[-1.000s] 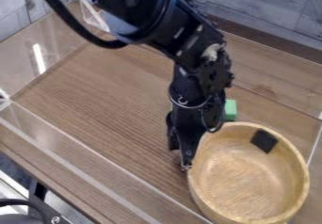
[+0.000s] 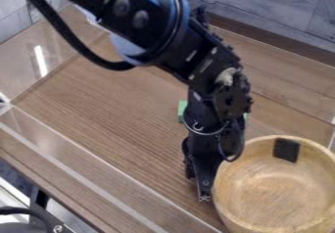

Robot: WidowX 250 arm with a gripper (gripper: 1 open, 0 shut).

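Note:
My black gripper (image 2: 205,176) hangs low at the left rim of a round wooden bowl (image 2: 269,200), its fingertips down by the rim. Whether it grips the rim or only stands beside it I cannot tell. A black square patch (image 2: 287,150) shows at the bowl's far rim. A small green block (image 2: 182,111) is mostly hidden behind the arm.
The brown wooden table (image 2: 105,119) is clear to the left. Pale panelled walls run along the back, and the table's front edge with a dark cable lies at lower left.
The bowl has shifted to the right along with my gripper, and more of the green block is now hidden behind the arm.

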